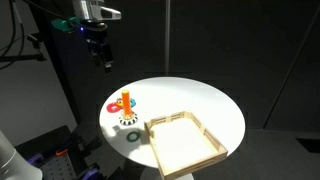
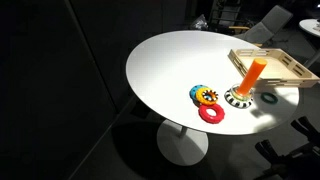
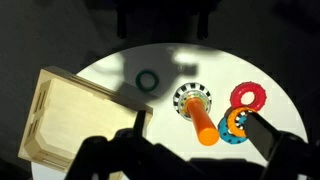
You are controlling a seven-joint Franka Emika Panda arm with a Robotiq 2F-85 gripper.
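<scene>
On the round white table [image 1: 215, 95], an orange post [image 1: 126, 103] stands upright on a black-and-white patterned base [image 3: 191, 98]. Close to it, a red ring [image 2: 211, 114], an orange ring [image 3: 236, 122] and a blue ring [image 2: 195, 91] lie together, the orange one partly over the blue. A dark green ring [image 3: 147, 80] rests by itself between the post and the wooden tray. My gripper [image 2: 283, 138] is above the table, open, its two fingertips wide apart. The orange post shows between them.
A shallow light-wood tray [image 1: 207, 160] with low walls sits at the table edge, and its inside looks empty. Much of the white tabletop [image 2: 185, 55] is bare. Dark floor surrounds the table.
</scene>
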